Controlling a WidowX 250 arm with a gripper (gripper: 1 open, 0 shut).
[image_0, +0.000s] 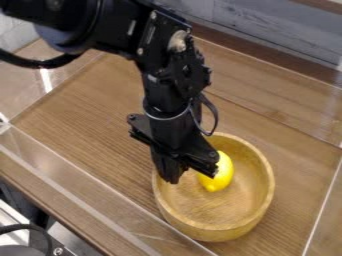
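My black gripper (171, 160) hangs over the left rim of a round tan bowl (221, 220), its lower end just in front of a yellow oval object (221, 172) in the bowl, which it partly hides. Whether anything is between the fingers is hard to make out; they appear close together.
The wooden table (80, 120) is clear to the left and behind the arm. A pale wall (254, 30) runs along the back. Some dark cables or hardware lie beyond the front left edge.
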